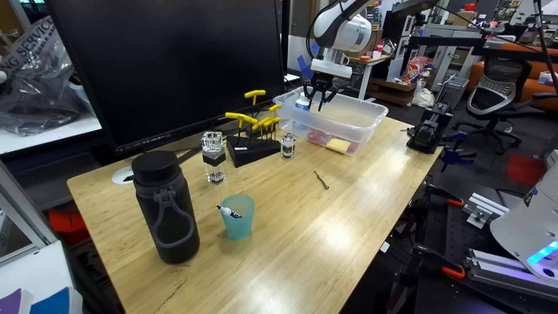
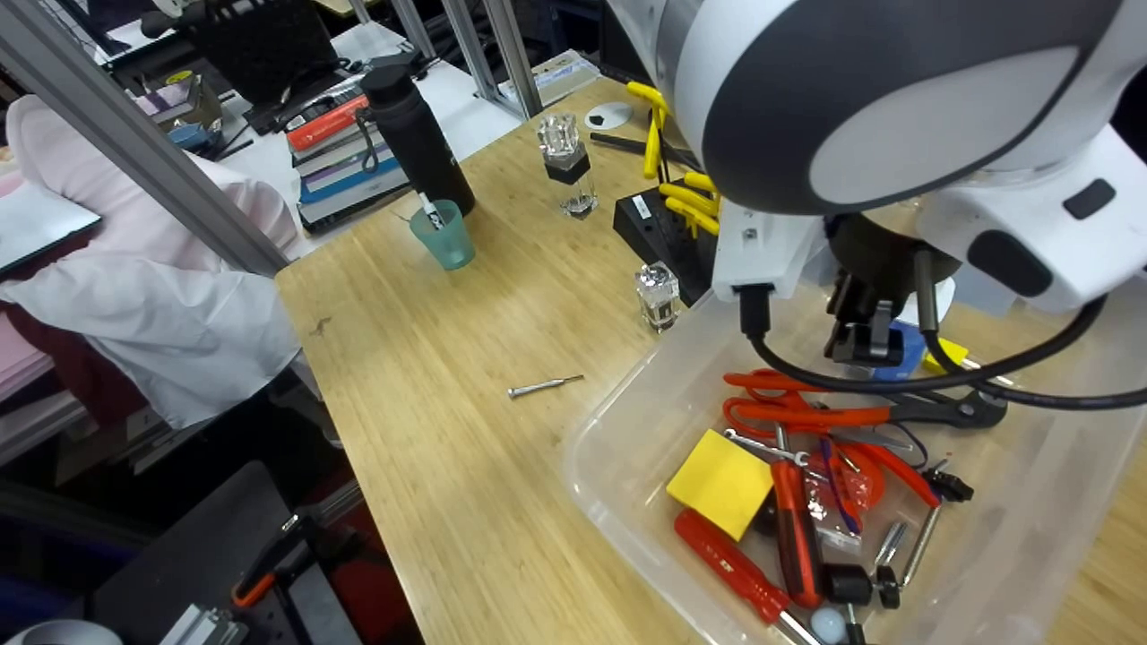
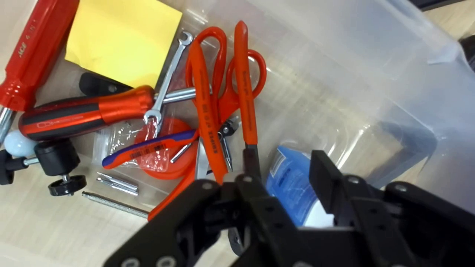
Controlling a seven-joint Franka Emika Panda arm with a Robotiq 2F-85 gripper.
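Observation:
My gripper stands open over the clear plastic bin [image 3: 356, 58], and nothing is held between its fingers. Orange-handled pliers [image 3: 247, 93] lie in the bin, running toward the left finger in the wrist view. Beyond the gap, a white bottle with a blue label [image 3: 291, 182] is partly covered by the right finger. From exterior view 1, the gripper [image 1: 314, 106] is above the bin's far-left part, close to the bottle [image 1: 302, 102]. The arm blocks much of that end in exterior view 2.
Red scissors, screwdrivers [image 2: 796, 532], a wrench and a yellow sticky pad [image 2: 720, 484] crowd part of the bin. On the table lie a small metal screwdriver [image 2: 545, 385], a teal cup [image 1: 238, 217] holding a marker, and a black bottle [image 1: 166, 209]. A hex-key stand [image 1: 253, 149] borders the bin.

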